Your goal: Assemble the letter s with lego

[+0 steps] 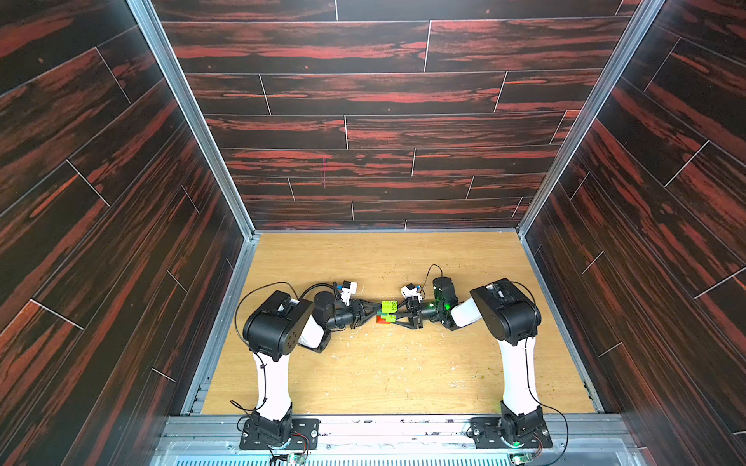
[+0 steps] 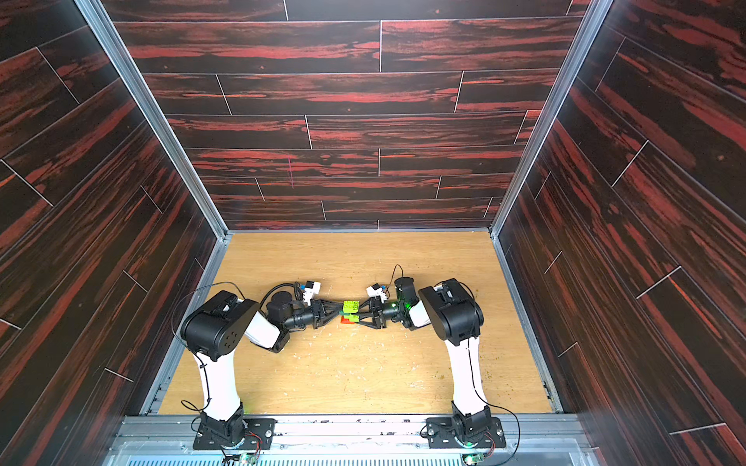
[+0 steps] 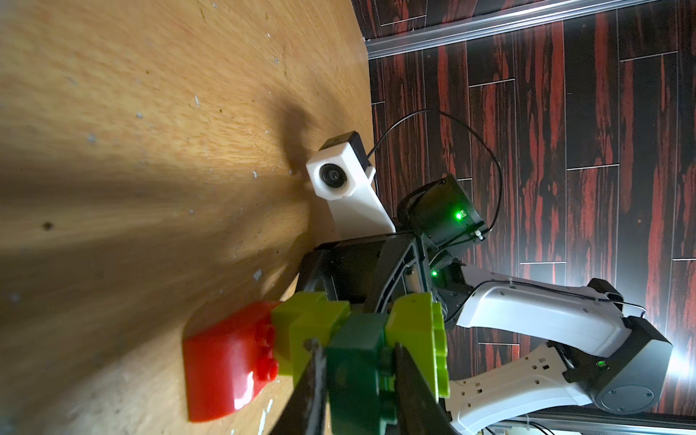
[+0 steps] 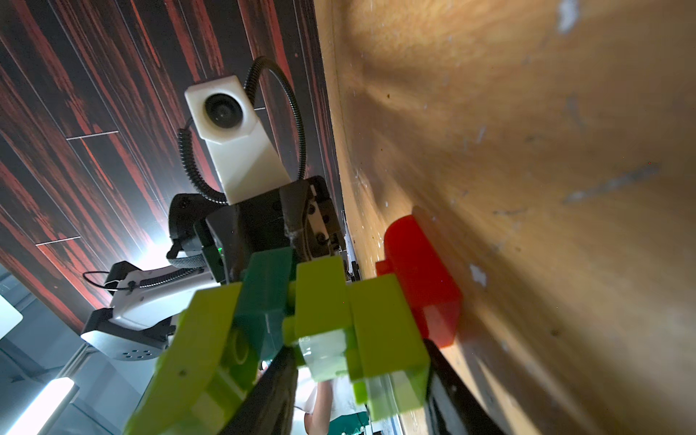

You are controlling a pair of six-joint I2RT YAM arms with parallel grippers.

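A stack of lego bricks is held between both arms just above the table. In the left wrist view my left gripper is shut on the dark green brick (image 3: 353,377), with a yellow-green brick (image 3: 414,337) on one side of it and more yellow-green bricks (image 3: 313,319) on the other. At the table end is a red brick (image 3: 228,362) with a rounded edge. My right gripper is shut on the lower yellow-green bricks (image 4: 388,326), beside the red brick (image 4: 424,279). Another yellow-green brick (image 4: 190,355) tops the stack. Whether every brick is fully seated cannot be told.
The wooden table (image 1: 388,372) is bare around the stack, in front and behind. Both grippers face each other closely, so the wrist cameras and fingers leave little room between them. Dark wood-patterned walls (image 2: 388,132) enclose the table.
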